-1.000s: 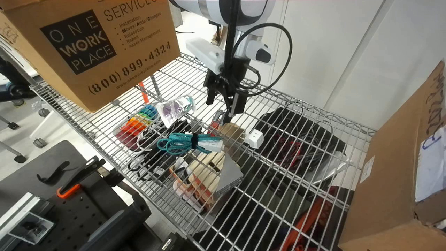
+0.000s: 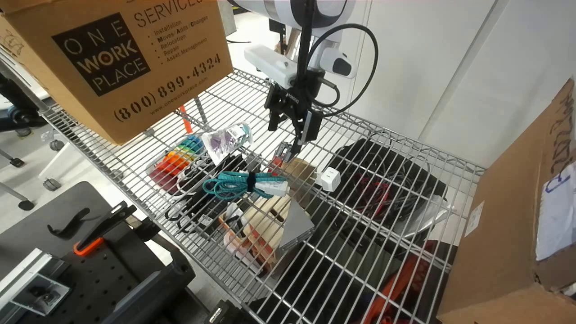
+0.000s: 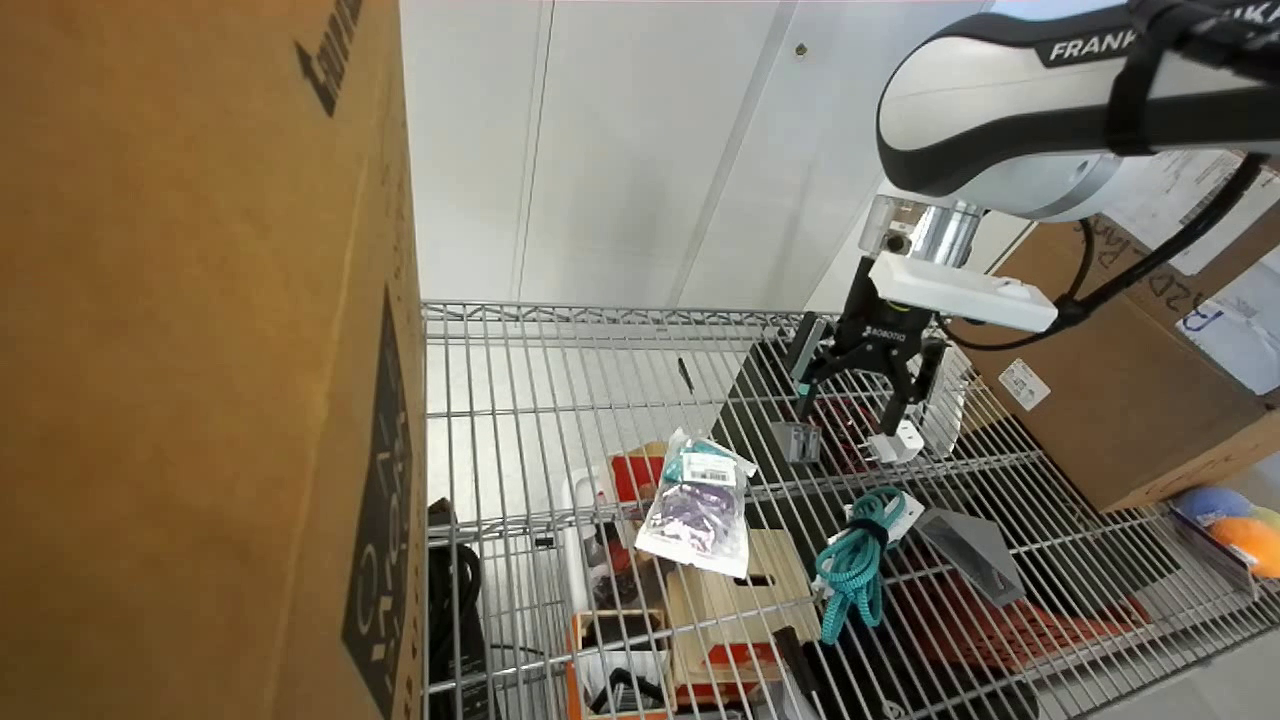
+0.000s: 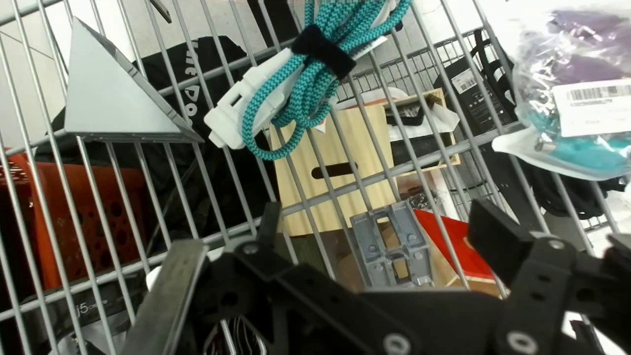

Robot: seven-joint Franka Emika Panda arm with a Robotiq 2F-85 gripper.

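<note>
My gripper (image 2: 291, 129) hangs above the wire shelf with its fingers wide apart and nothing between them. In the wrist view a grey plastic bracket (image 4: 392, 245) with rectangular cut-outs lies on the wires, below the gap between the fingers. Exterior view 2 shows the same bracket (image 3: 798, 442) under the gripper (image 3: 849, 414). Beside it sits a white plug adapter (image 3: 896, 444), mostly hidden by a finger in the wrist view. A teal braided cord (image 4: 322, 71), a grey wedge (image 4: 112, 97) and a clear bag with purple and teal contents (image 4: 582, 112) also rest on the shelf.
A big cardboard box (image 2: 124, 59) stands at the shelf's left end and another box (image 2: 502, 227) at its right. Below the wires lie a wooden box (image 4: 337, 165) and a red basket (image 4: 94, 213). A pale wall (image 3: 648, 144) rises behind.
The gripper has shifted slightly up and to the right in exterior view 1. The objects on the shelf have not moved.
</note>
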